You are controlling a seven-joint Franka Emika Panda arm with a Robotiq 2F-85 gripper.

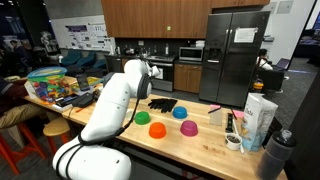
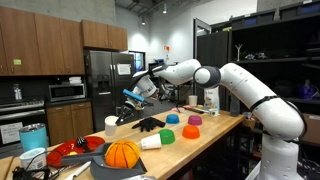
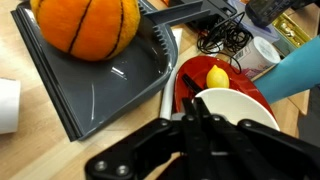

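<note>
A white cup hangs above the table at the far end of the arm, and my gripper appears shut on it. In the wrist view the white cup shows as a pale oval just past the black fingers of my gripper; its lower part is hidden by them. Behind the cup lies a red plate with a yellow lemon-like item on it. The gripper is small and unclear in exterior view 1.
A grey tray holds an orange basketball. Beside it lies another white cup. A teal pot stands near the plate. Green, blue, orange and magenta dishes are spread closer to the base.
</note>
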